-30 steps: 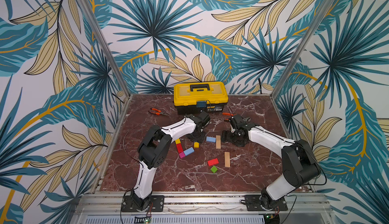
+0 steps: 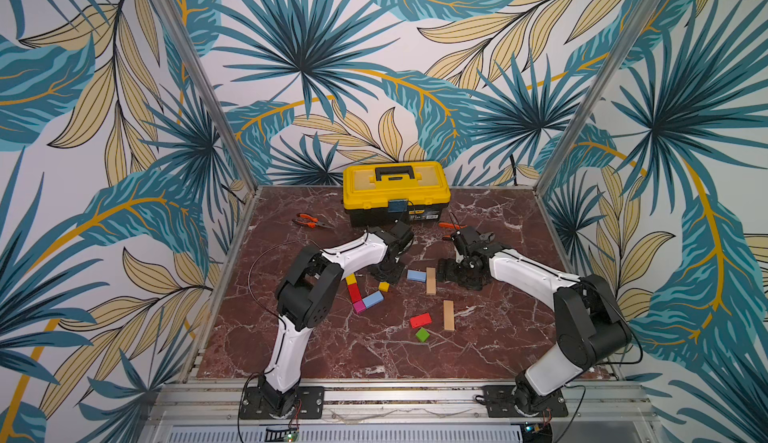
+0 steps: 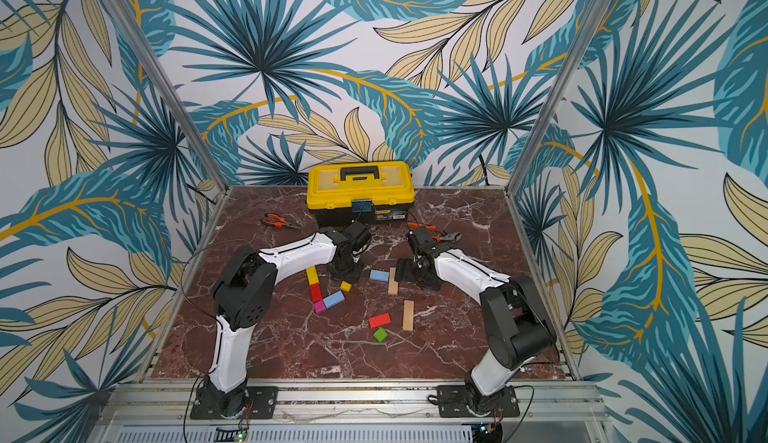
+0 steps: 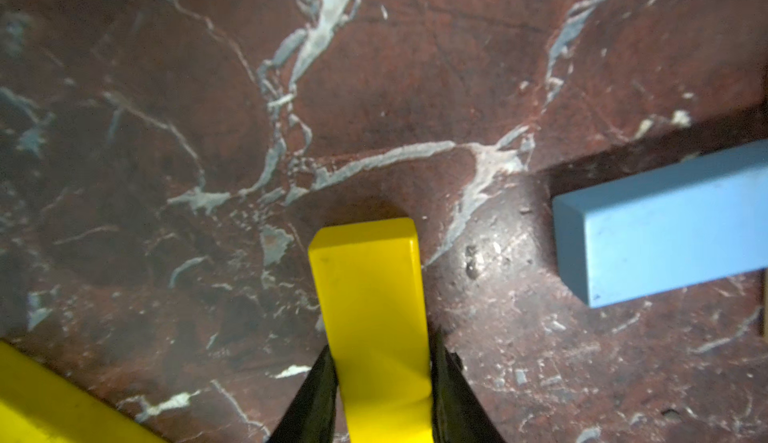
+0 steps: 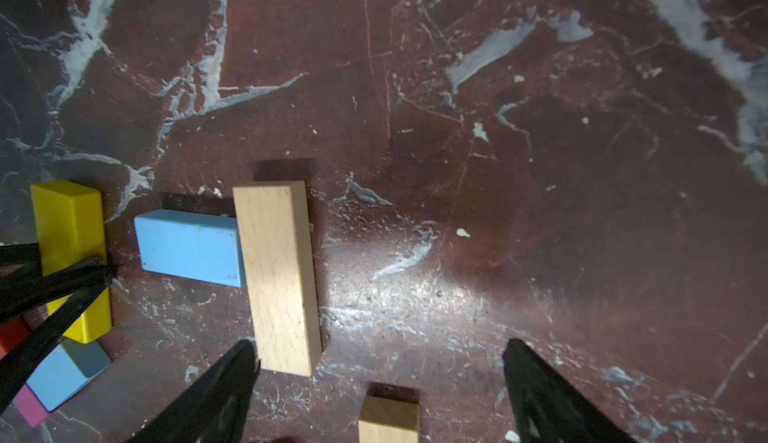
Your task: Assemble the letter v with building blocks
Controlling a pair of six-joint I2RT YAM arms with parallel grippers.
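Observation:
My left gripper is shut on a yellow block (image 4: 368, 299), low over the marble table. Right of it lie a light blue block (image 4: 664, 227) and, touching that, an upright-pointing wooden plank (image 5: 276, 275). Further left, a yellow block (image 2: 350, 279), red block (image 2: 354, 292), magenta block (image 2: 358, 307) and second blue block (image 2: 373, 299) form an angled line. My right gripper stands open above the table beside the plank, with nothing held.
A red block (image 2: 420, 319), a green block (image 2: 422, 335) and another wooden plank (image 2: 448, 315) lie nearer the front. A yellow toolbox (image 2: 396, 175) and orange-handled pliers (image 2: 308, 220) are at the back. The right side is clear.
The left arm and the yellow block at its gripper have shifted very slightly. The right arm looks unchanged.

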